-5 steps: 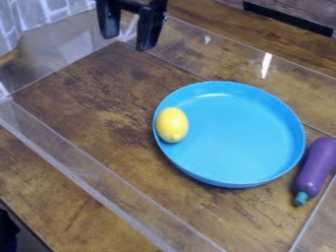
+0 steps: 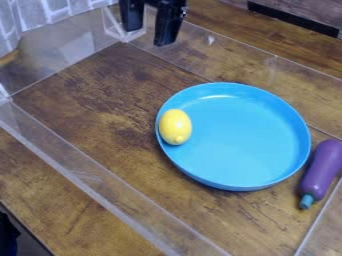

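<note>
My black gripper (image 2: 150,22) is high at the top edge, toward the back left, with its two fingers apart and no object visible between them; its upper part is cut off. A yellow lemon-like object (image 2: 175,127) rests in the left side of a blue round plate (image 2: 241,150). A purple eggplant-like object (image 2: 319,172) with a teal end lies to the right of the plate.
Clear plastic edges border the wooden surface (image 2: 94,110) at the back, left and front. A patterned wall is at the top left. The wood left of the plate is clear.
The gripper is slightly further out of the top of the view than about a second ago. The plate and both objects are unchanged.
</note>
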